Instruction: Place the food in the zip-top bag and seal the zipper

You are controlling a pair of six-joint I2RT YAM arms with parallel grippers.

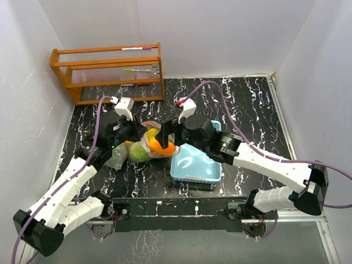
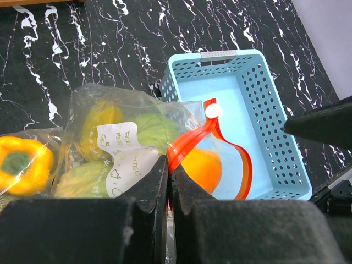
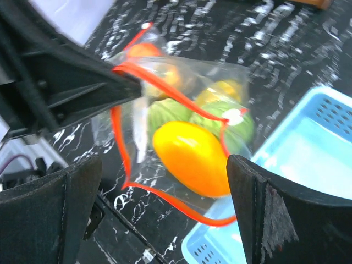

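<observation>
A clear zip bag with a red-orange zipper strip [image 3: 159,82] lies with its mouth spread wide toward the right. My left gripper is shut on the strip at the bag's upper edge. Just inside the mouth rests an orange vegetable [image 3: 192,157], not between any fingers. Green food [image 2: 157,131] and yellow food [image 2: 102,124] lie deeper in the bag, behind a white label [image 2: 124,148]. My right gripper stands open in front of the mouth, its fingers empty, and the orange vegetable shows beyond the gap.
A light-blue basket [image 2: 212,56], empty inside, stands right beside the bag's mouth. Another clear bag holding a yellow pepper [image 2: 25,165] lies to the left. A wooden rack [image 1: 69,82] stands at the back left; the right side of the table is clear.
</observation>
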